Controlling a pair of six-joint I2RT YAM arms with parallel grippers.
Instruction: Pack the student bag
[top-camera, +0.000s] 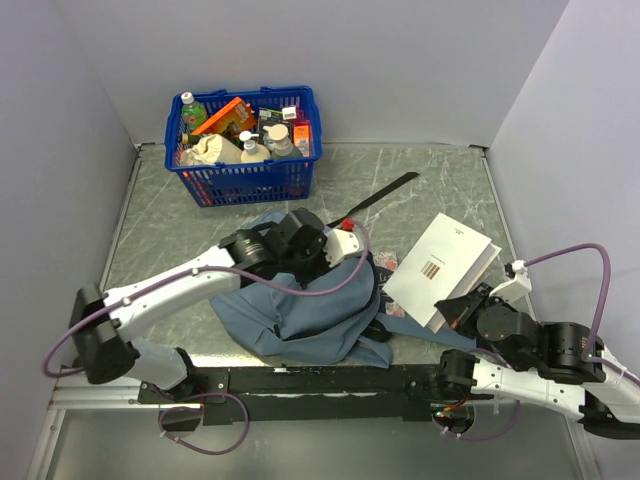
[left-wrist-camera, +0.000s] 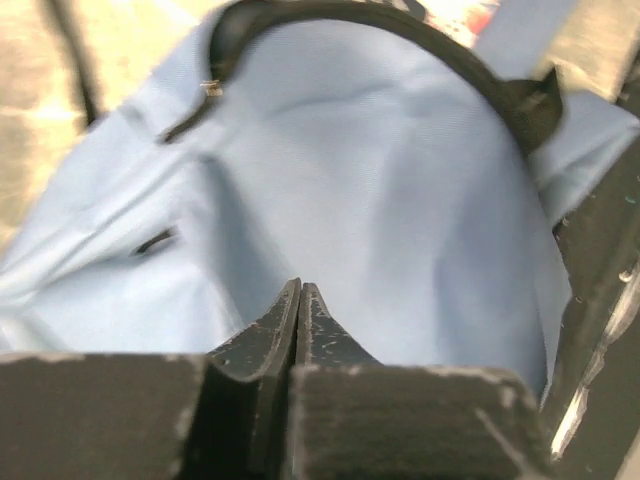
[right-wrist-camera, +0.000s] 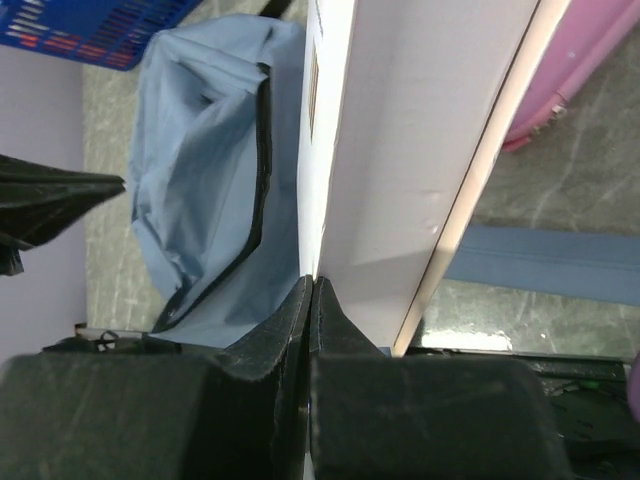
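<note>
The blue bag (top-camera: 305, 315) lies slack on the table, its dark zipped opening edge (left-wrist-camera: 385, 18) curving across the left wrist view. Over the bag, my left gripper is shut with nothing between its fingertips; that zipped edge lies outside them, farther off. The right wrist view shows this gripper as a dark point left of the opening. My right gripper is shut on a white book (top-camera: 436, 265), held tilted to the right of the bag. The pages and cover edge of the book fill much of the right wrist view.
A blue basket (top-camera: 240, 185) full of bottles and boxes stands at the back left. A black strap (top-camera: 385, 195) stretches back from the bag. Part of a pink zipped case (right-wrist-camera: 570, 75) shows beyond the book. Bare table lies at the back right.
</note>
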